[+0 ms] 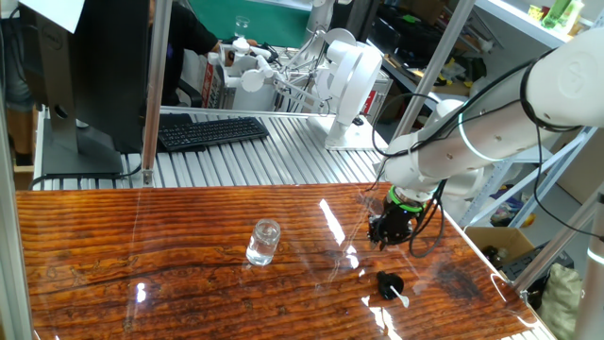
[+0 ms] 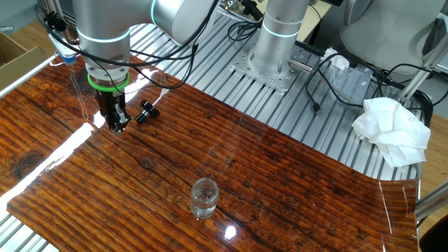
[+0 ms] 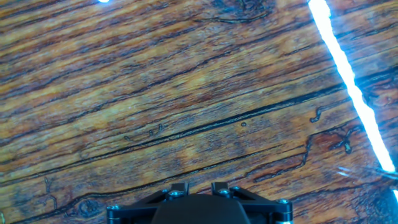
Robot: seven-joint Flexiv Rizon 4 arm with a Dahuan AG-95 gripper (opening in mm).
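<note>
A clear glass jar (image 1: pixel 263 243) stands upright on the glossy wooden table (image 1: pixel 142 236), with what looks like clear liquid low inside. A small black part with a thin white stem (image 1: pixel 389 284) lies on its side near the table's right end; in exterior view 2 this black part (image 2: pixel 146 112) is close beside my gripper (image 2: pixel 119 127). That gripper (image 1: pixel 379 241) points down over the wood, apart from both objects. In the wrist view, a narrow gap shows between the fingertips of my gripper, nothing is in it, and only bare wood is below.
A keyboard (image 1: pixel 212 133), a monitor (image 1: pixel 90 76) and a white fan-like device (image 1: pixel 354 85) stand behind the table on the metal slats. Crumpled white tissue (image 2: pixel 392 131) lies beyond one table end. The wood around the jar is clear.
</note>
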